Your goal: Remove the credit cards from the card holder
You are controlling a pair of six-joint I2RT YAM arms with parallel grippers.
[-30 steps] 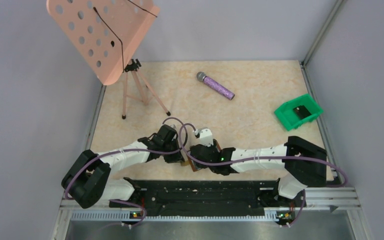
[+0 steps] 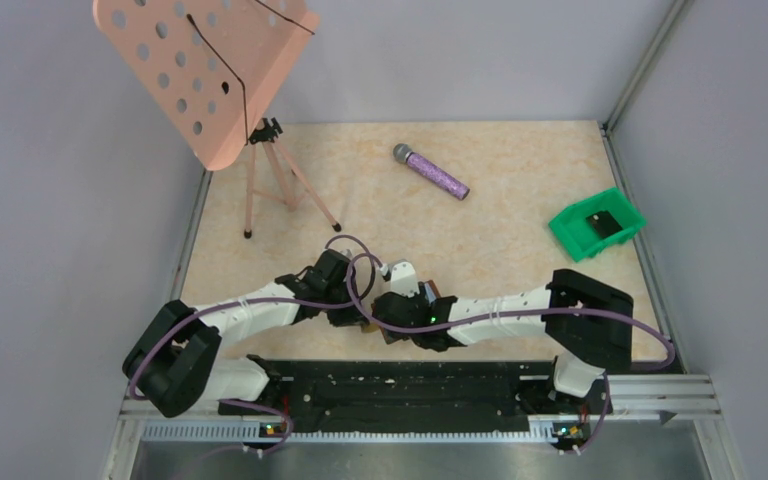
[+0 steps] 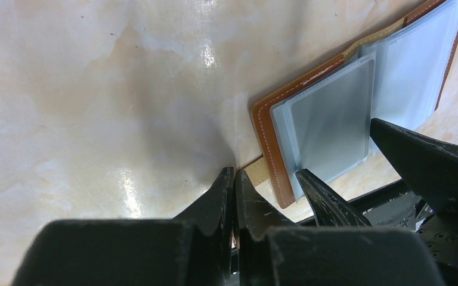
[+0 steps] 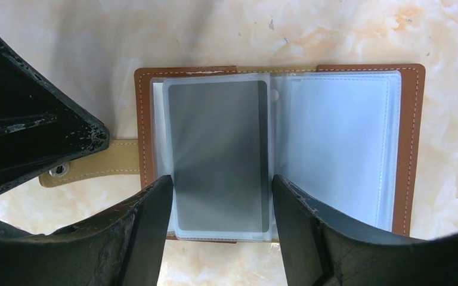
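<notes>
The brown card holder (image 4: 411, 143) lies spread open on the table, clear sleeves facing up. In its left half a dark grey card (image 4: 220, 155) shows through the sleeve, while the right half looks pale blue. My left gripper is shut on the holder's tan strap (image 3: 256, 171) at the side. Over the left half stands my right gripper, open, one fingertip near each long edge of the sleeve stack; whether they touch it I cannot tell. From above, the arms mostly cover the holder (image 2: 432, 290).
A green bin (image 2: 570, 240) with a black item (image 2: 603, 224) inside stands at the right. Farther back lie a purple microphone (image 2: 438, 175) and a pink perforated board (image 2: 200, 70) on a tripod (image 2: 280, 180). Table space between holder and bin is clear.
My right arm has shifted a little to the left over the card holder. The left arm and the other objects stay where they were.
</notes>
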